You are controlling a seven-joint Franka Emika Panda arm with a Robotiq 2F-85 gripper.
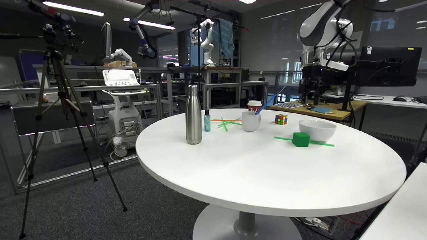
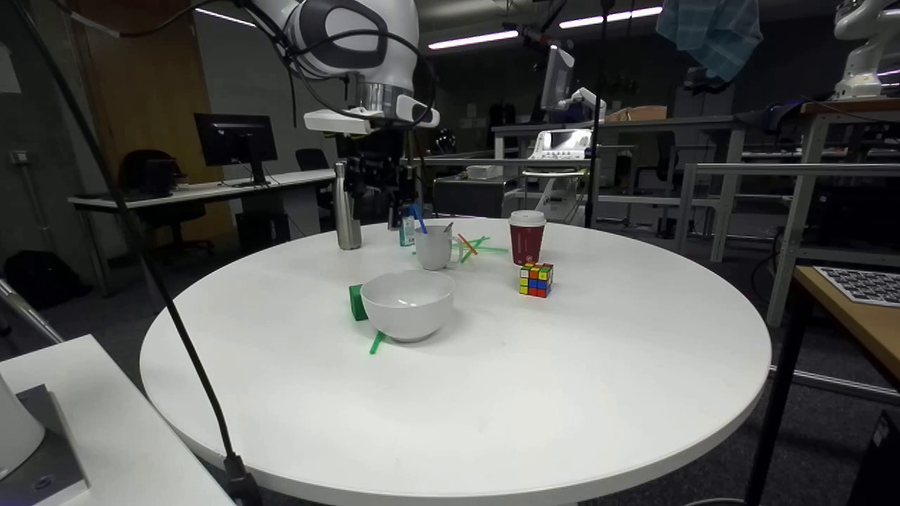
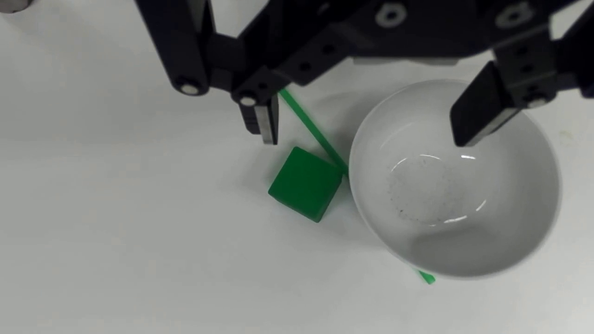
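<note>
My gripper stands open above the table, with nothing between its fingers. In the wrist view its right finger [image 3: 480,108] overlaps the white bowl [image 3: 456,178], while the left finger [image 3: 264,117] shows just beyond a green cube [image 3: 305,183]. The cube sits on the table beside the bowl, on the bottle's side of it. A green straw [image 3: 312,128] runs under the bowl, one tip poking out at the other side. The bowl looks empty apart from a few dark specks. In exterior view 1 the gripper [image 1: 310,98] hangs well above the tabletop.
A steel bottle [image 1: 194,116], a small teal bottle [image 1: 207,121], a white mug [image 1: 250,121] holding a blue stick, a red cup [image 2: 526,240] and a puzzle cube [image 2: 536,280] stand around. Several straws [image 1: 225,123] lie near the mug. The table's front [image 1: 256,176] is clear.
</note>
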